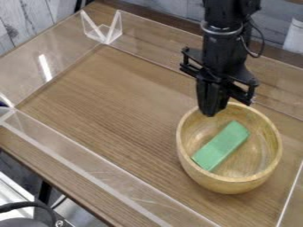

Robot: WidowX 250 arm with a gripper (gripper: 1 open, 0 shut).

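Observation:
My black gripper [208,108] is shut, with nothing visible between its fingers. It hangs over the back-left rim of a round cream bowl [258,158] on the right of the camera view. Inside the bowl lies a green rectangular block [221,145], tilted diagonally across the bottom, below and slightly right of the fingertips.
A wooden table [95,106] fills most of the view, with wide clear space left of the bowl. A white, clear-looking object [104,28] stands at the back left. Dark cables lie along the left edge and bottom-left corner.

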